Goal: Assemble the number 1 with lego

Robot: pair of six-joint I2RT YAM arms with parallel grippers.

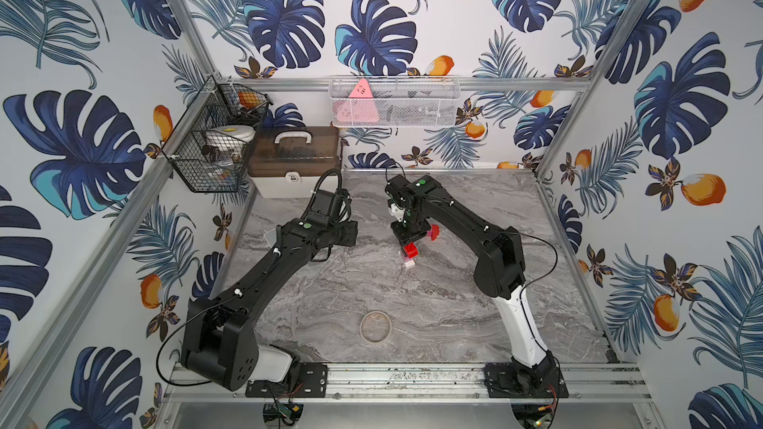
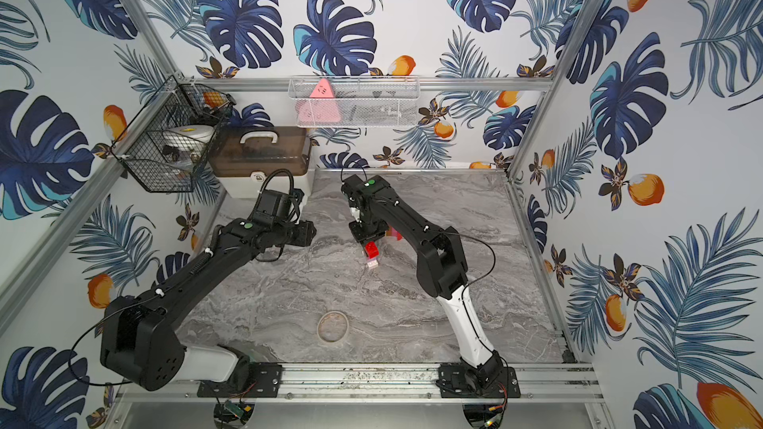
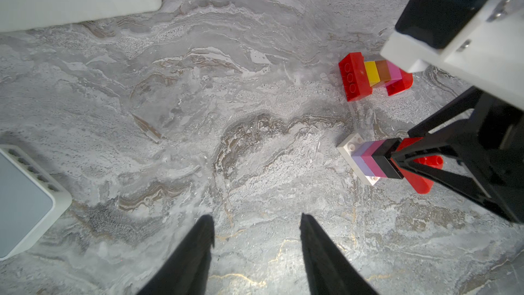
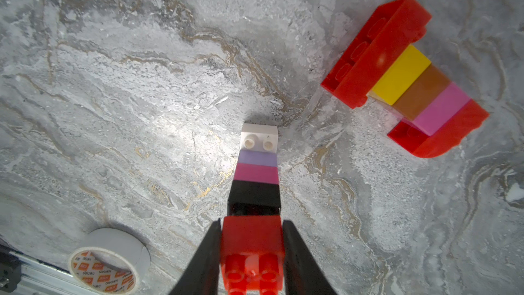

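My right gripper is shut on a red brick (image 4: 252, 235), held against the top of a column: black (image 4: 255, 191), pink (image 4: 255, 172) and lilac (image 4: 257, 157) bricks on a white base plate (image 4: 259, 133). Whether the red piece is fully seated I cannot tell. Another group, red (image 4: 376, 49), yellow (image 4: 401, 76), brown (image 4: 421, 90) and pink (image 4: 442, 106) pieces, lies beyond. My left gripper hangs left of the column, fingers apart, nothing between them.
A tape roll (image 4: 109, 251) lies near the front edge. A plastic case (image 1: 290, 182) stands at the back left, and a pale boxy object (image 3: 27, 207) lies left of my left gripper. The table's front middle is mostly clear.
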